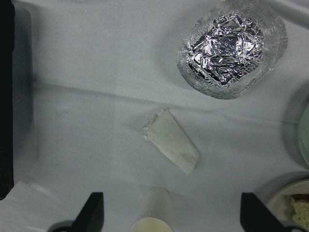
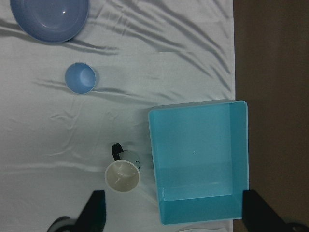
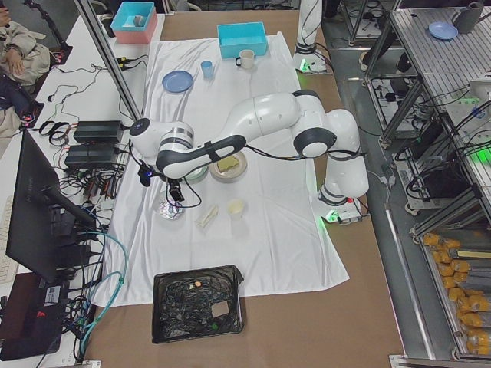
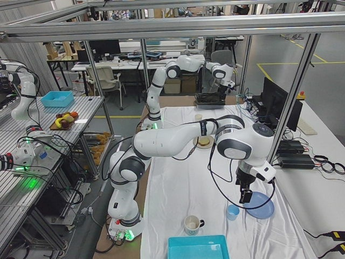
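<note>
My left gripper hangs open over the white cloth, above a crumpled foil bowl [image 1: 227,48], a folded pale paper [image 1: 171,140] and an upright pale cup [image 1: 152,223], with nothing between its fingers. A green plate [image 1: 304,130] and a plate with food [image 1: 285,203] are at its right. My right gripper is open above the other end, over a white mug [image 2: 123,174], a blue cup [image 2: 80,77], a blue plate [image 2: 48,19] and an empty turquoise bin [image 2: 198,150].
A black tray [image 3: 196,337] lies at one end of the cloth. A monitor [image 3: 34,215], cables and electronics fill the side table. Bare cloth lies around the foil bowl and paper.
</note>
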